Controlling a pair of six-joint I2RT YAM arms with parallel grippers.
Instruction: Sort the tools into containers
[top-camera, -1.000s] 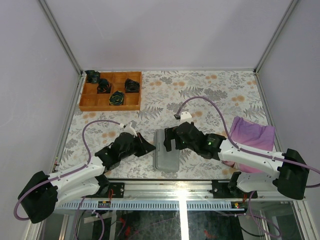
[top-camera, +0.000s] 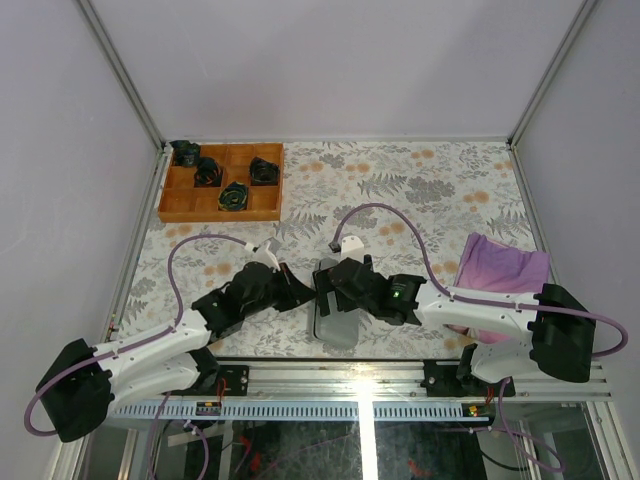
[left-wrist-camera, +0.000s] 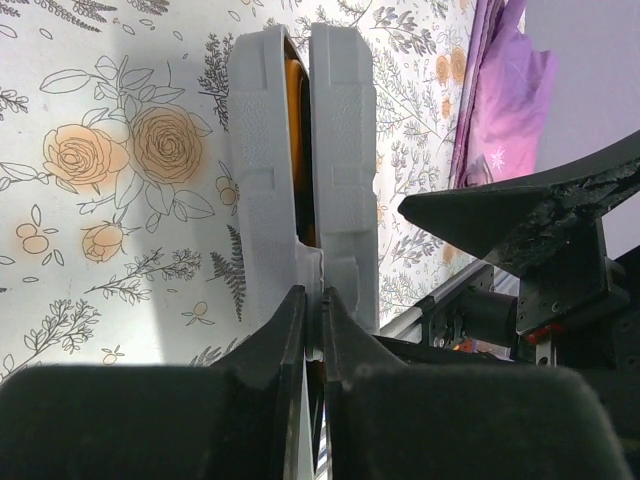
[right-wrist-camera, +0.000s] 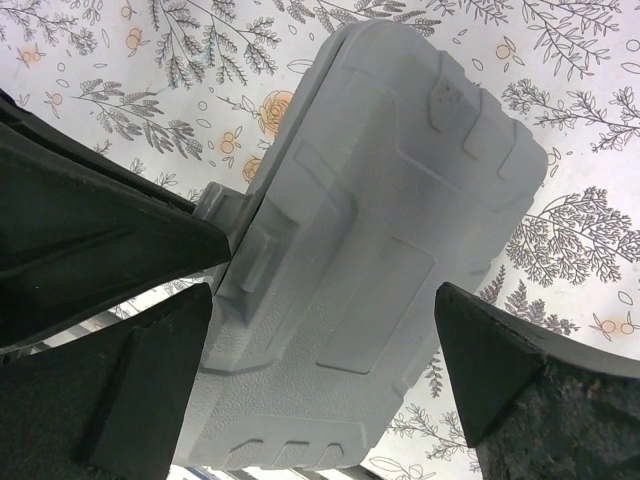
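Note:
A grey plastic tool case (top-camera: 335, 325) lies at the front centre of the table. In the left wrist view its two halves (left-wrist-camera: 345, 150) part along a slit showing orange and black inside. My left gripper is shut on the case's near edge. My right gripper stands open over the case's top (right-wrist-camera: 370, 250), one finger on each side in the right wrist view. The black left gripper's finger reaches into that view at the case's latch side.
An orange compartment tray (top-camera: 220, 214) with dark coiled items stands at the back left. A purple cloth (top-camera: 500, 270) lies at the right. The back middle of the table is clear.
My right gripper has moved left and down onto the case. The case's seam looks slightly shifted beside my left gripper, which has barely moved.

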